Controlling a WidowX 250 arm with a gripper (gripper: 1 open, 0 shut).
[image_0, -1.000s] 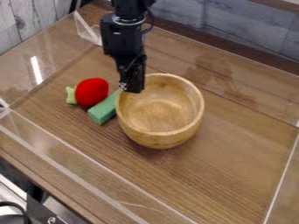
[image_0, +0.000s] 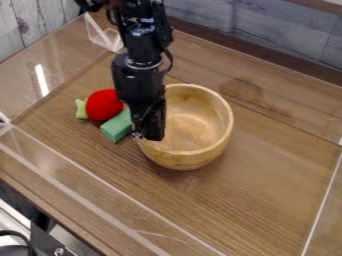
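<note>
A light wooden bowl (image_0: 201, 125) sits at the middle of the table. At its left rim my black gripper (image_0: 140, 131) points down with its fingertips at the rim; it looks shut, and whether anything thin is between the fingers is hidden. A green block (image_0: 116, 126) lies just left of the bowl, partly behind the gripper. A red round object (image_0: 104, 104) with a pale green part lies left of the block, beside the arm.
The wooden table (image_0: 267, 200) is clear to the right and at the front. A raised wooden edge runs along the back right.
My gripper and arm have moved down and toward the front at the bowl's left side. The bowl has not shifted.
</note>
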